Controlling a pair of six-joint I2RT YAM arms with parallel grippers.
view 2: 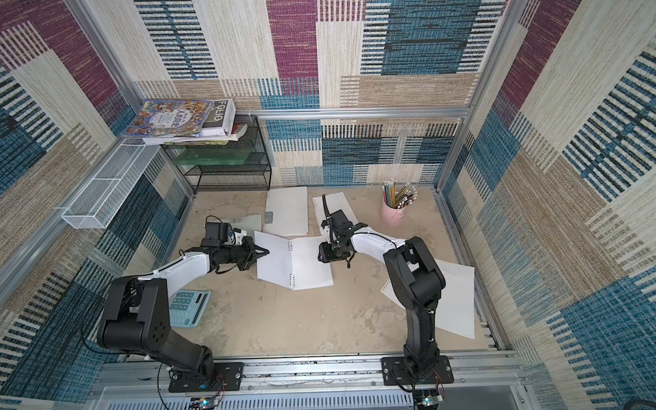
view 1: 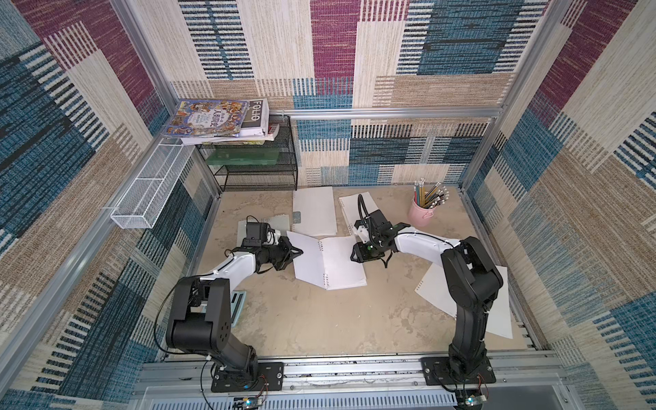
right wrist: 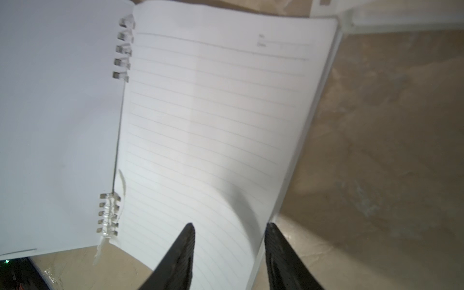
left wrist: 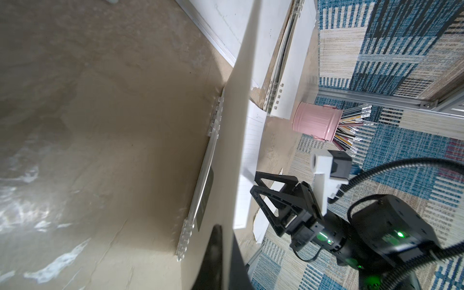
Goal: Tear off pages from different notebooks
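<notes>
An open spiral notebook [view 1: 341,270] lies mid-table, its left leaf [view 1: 309,263] raised at a slant. My left gripper [view 1: 292,254] is shut on that leaf's outer edge, which runs up from the dark fingers in the left wrist view. My right gripper is part open over the outer edge of the lined right page [right wrist: 203,111]; its shadow falls on the paper, and I cannot tell whether the fingers touch it.
More notebooks [view 1: 314,208] lie behind, and paper [view 1: 492,307] lies front right. A pink pencil cup [view 1: 421,215] stands back right, a calculator [view 2: 184,314] front left. The front middle is clear.
</notes>
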